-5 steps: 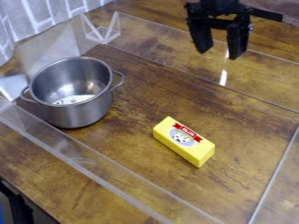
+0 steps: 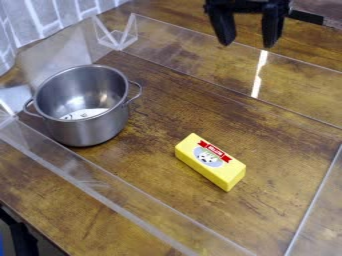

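My gripper (image 2: pixel 247 25) is a dark, blurred shape at the top right, high over the wooden table, with its two fingers pointing down and apart, open. A steel pot (image 2: pixel 83 120) with two handles stands at the left, with something small and pale inside on its bottom. A yellow box (image 2: pixel 214 170) with a red label and a small picture lies on the table at lower centre, apart from the pot and well away from my gripper.
Clear plastic strips or panels (image 2: pixel 94 40) run along the upper left and across parts of the table. The middle and right of the wooden table (image 2: pixel 267 130) are bare except for the yellow box.
My gripper has shifted slightly upward in the view over the last second and is now more blurred. The pot and yellow box have not moved.
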